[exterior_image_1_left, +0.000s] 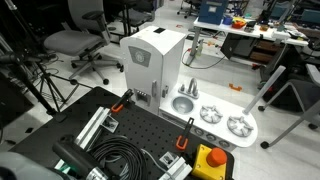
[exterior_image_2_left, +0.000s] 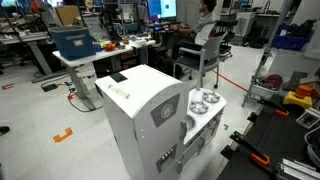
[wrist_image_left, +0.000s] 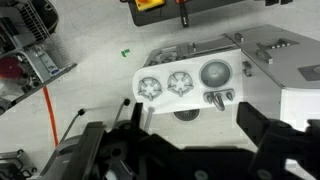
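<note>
A white toy kitchen counter (exterior_image_1_left: 222, 108) has a round sink (exterior_image_1_left: 182, 105) with a faucet and two burners (exterior_image_1_left: 240, 126). Joined to its end is a tall white cabinet (exterior_image_1_left: 152, 62), its door seemingly closed. From above, the wrist view shows the sink basin (wrist_image_left: 215, 73), the faucet (wrist_image_left: 216, 99) and a burner (wrist_image_left: 180, 82), with nothing visible on them. My gripper is at the bottom of that view, its dark fingers spread apart and nothing seen between them. The exterior views do not show the fingers.
On the black table are coiled black cables (exterior_image_1_left: 118, 158) and a yellow box with a red-orange button (exterior_image_1_left: 216, 157). Orange-handled clamps (exterior_image_1_left: 183, 142) sit along the table edge by the kitchen. Bare floor (exterior_image_2_left: 70, 130) extends beyond it, with chairs and desks farther back.
</note>
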